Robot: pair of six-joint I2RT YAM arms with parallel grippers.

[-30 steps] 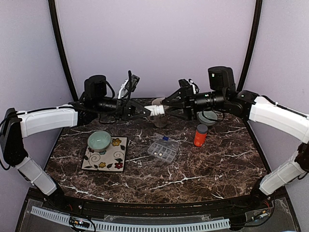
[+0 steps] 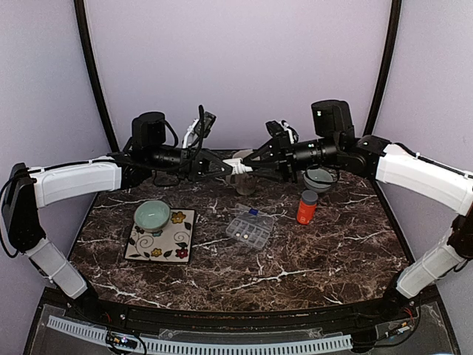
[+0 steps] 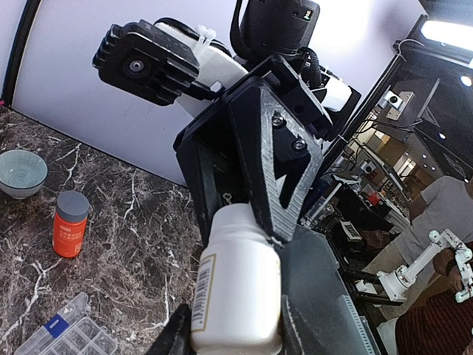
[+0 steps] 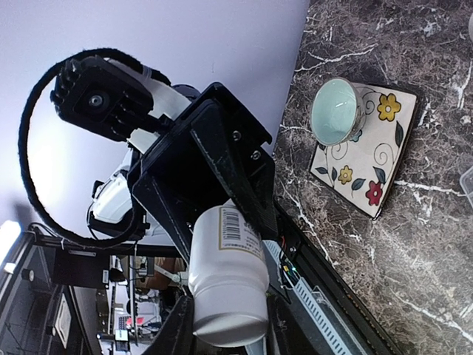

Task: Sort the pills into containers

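Note:
Between the two arms in the top view, a white bottle (image 2: 238, 166) lies roughly sideways above the table. My left gripper (image 2: 226, 168) is shut on its body; the label edge shows in the left wrist view on the bottle (image 3: 236, 296). From the other side, my right gripper (image 2: 250, 161) is shut on the white capped end (image 4: 230, 319), its fingers (image 4: 176, 329) on either side. A clear pill case (image 2: 250, 231) lies on the table below, with a few pale pills in its compartments. What the bottle contains is hidden.
An orange bottle with a grey lid (image 2: 307, 207) stands right of the case. A pale bowl (image 2: 318, 178) sits behind it. At left, a green bowl (image 2: 152, 215) rests on a flowered tile (image 2: 168, 250). The front of the marble table (image 2: 295, 270) is clear.
My right gripper has moved left onto the bottle's capped end and its fingers have shut around it. The left gripper keeps the bottle, shifting only slightly. Things on the table are unmoved.

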